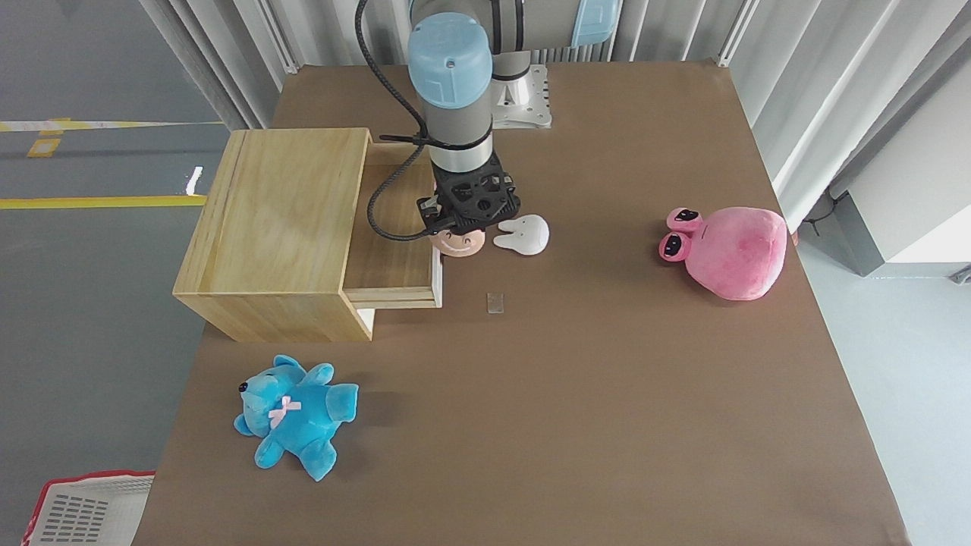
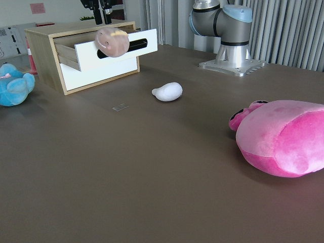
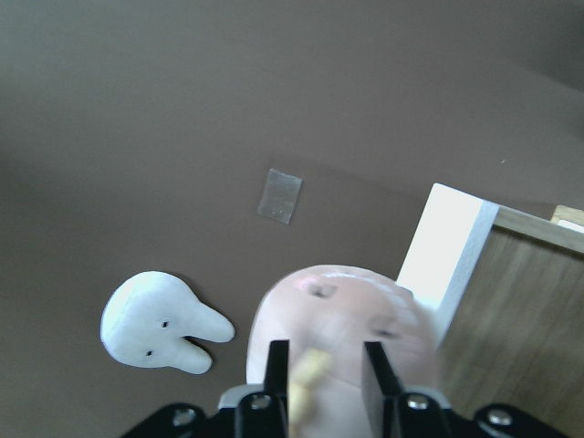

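Observation:
My gripper has let slip a round peach-pink plush toy (image 2: 113, 42), which is falling at the white front (image 3: 438, 251) of the open drawer. In the front view the toy (image 1: 460, 244) is partly hidden under my gripper. The drawer's wooden inside (image 1: 388, 277) shows no object where visible. A white plush toy (image 1: 528, 235) with two long ears lies on the table just outside the drawer.
A blue teddy bear (image 1: 311, 417) lies front left, a pink plush toy (image 1: 740, 255) at the right. A small clear square (image 1: 495, 303) is on the brown table (image 1: 610, 400), whose middle is free. A basket (image 1: 91, 509) stands off the table's front-left corner.

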